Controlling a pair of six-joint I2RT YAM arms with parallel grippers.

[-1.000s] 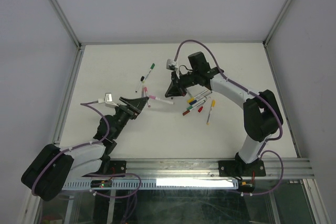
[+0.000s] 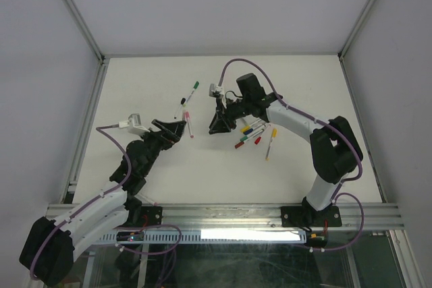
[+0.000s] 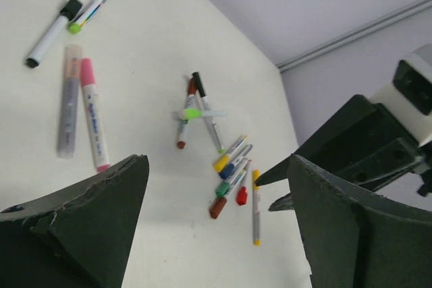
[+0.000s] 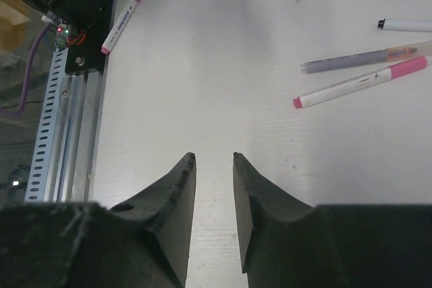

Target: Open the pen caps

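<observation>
A white pen with a longer pink end and a small pink end (image 4: 121, 21) lies near the table's front edge in the right wrist view; in the top view only part of this pen (image 2: 145, 199) shows beside the left arm. My left gripper is open over the table, nothing between its fingers. Facing it, my right gripper (image 2: 221, 129) has its fingertips apart, with bare table between them (image 4: 214, 156). Another pink pen (image 3: 93, 114) rests beside a grey clear-capped pen (image 3: 69, 102). Several coloured pens (image 2: 253, 131) are grouped at the right.
Further back lie a black-capped pen (image 3: 55, 32) and a green-capped pen (image 3: 98, 3). A loose red cap (image 2: 258, 140) and a yellow-ended pen (image 2: 271, 144) are at the right. The front middle of the table is clear.
The pink-ended pen was between the two grippers, and is now nearer the front edge. The left arm has swung with it; the right gripper has opened, shifting slightly left.
</observation>
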